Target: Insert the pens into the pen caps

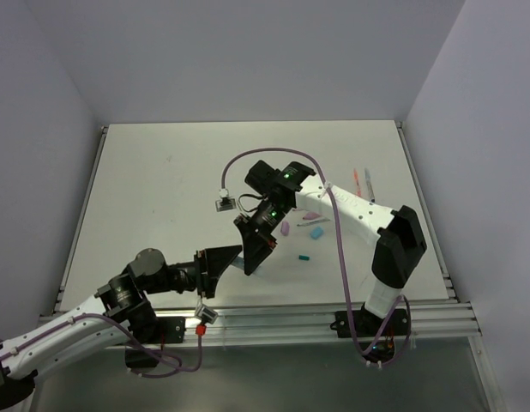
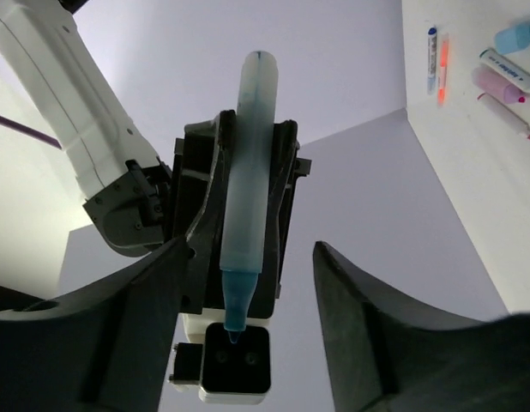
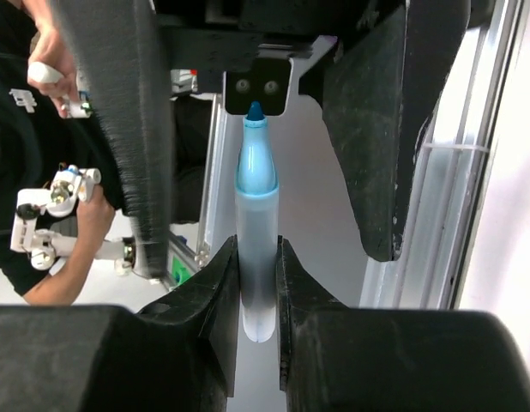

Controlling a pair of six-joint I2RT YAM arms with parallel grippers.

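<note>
A whitish pen (image 2: 248,206) with a light-blue neck and a bare dark-blue tip is clasped by my right gripper, whose fingers press on both sides of its barrel. In the left wrist view the pen's tip points toward the left palm. My left gripper is open, its fingers standing apart on either side of the pen's neck end without touching it in view. From the top, both grippers meet near the front middle and mostly hide the pen. A loose blue cap (image 1: 316,233) lies on the table right of the arms.
More pens lie on the right: an orange one (image 2: 442,73), a blue-and-white one (image 2: 432,60), a white marker (image 2: 508,71) and pink pieces. A small teal piece (image 1: 304,257) sits nearer the front. The table's left half (image 1: 162,189) is clear.
</note>
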